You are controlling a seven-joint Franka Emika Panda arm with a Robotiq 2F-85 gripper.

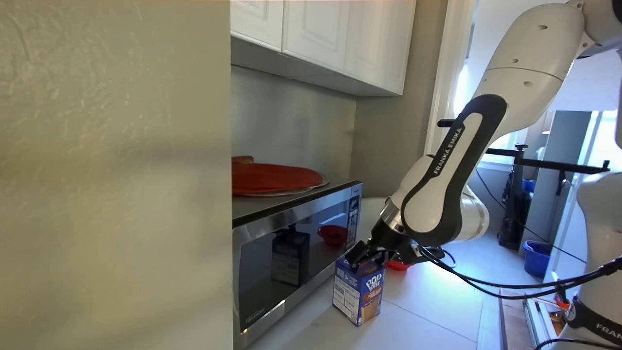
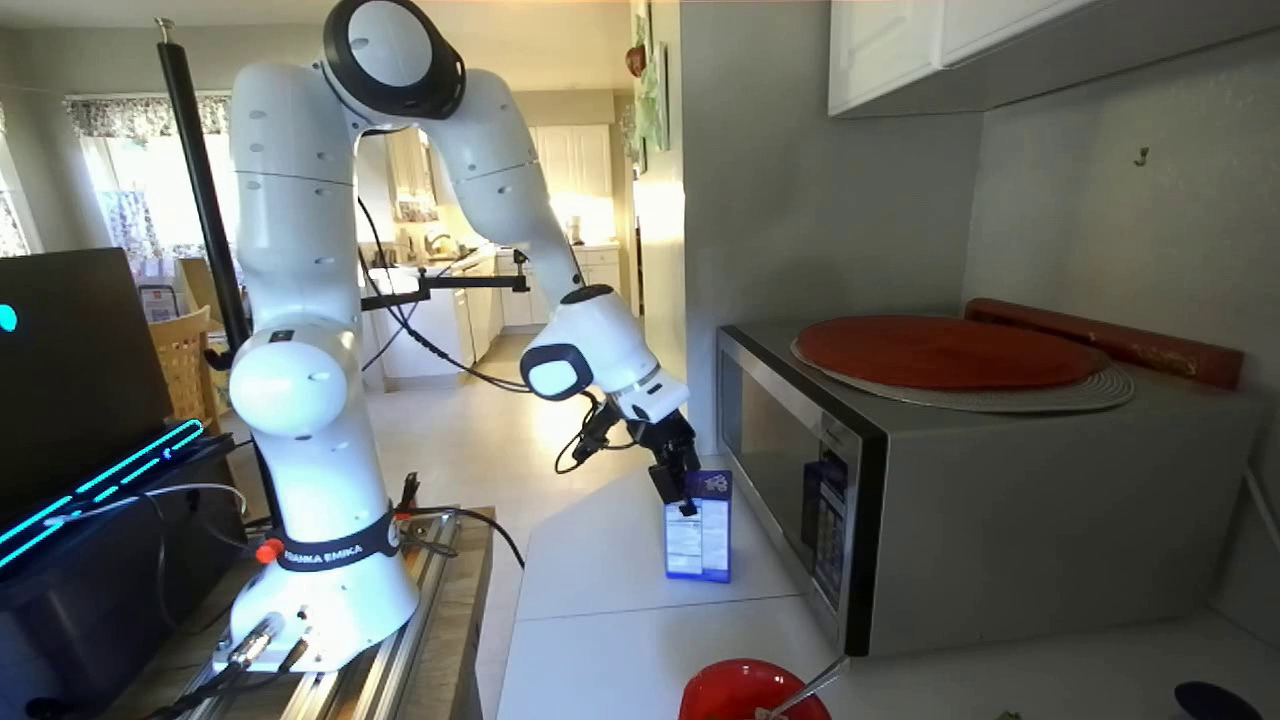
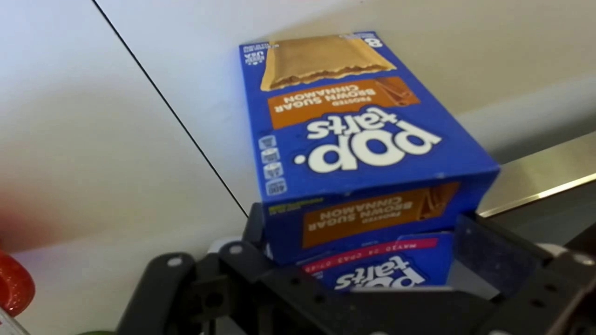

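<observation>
A blue Pop-Tarts box [image 1: 358,294] stands upright on the white counter in front of the microwave. In the wrist view, the box [image 3: 357,134] fills the middle, its brown-sugar-cinnamon front and top both showing. My gripper is open, with a finger on either side of the box's top end. Whether its pads touch the cardboard I cannot tell. In exterior view 2, the gripper [image 2: 681,492] reaches down at a slant to the box [image 2: 699,540], covering part of its upper left.
The microwave [image 2: 786,444] runs close beside the box, with a red round mat [image 2: 948,350] on top. A red bowl [image 2: 750,692] holding a utensil sits nearer exterior view 2. Bare counter [image 2: 588,564] lies on the robot's side.
</observation>
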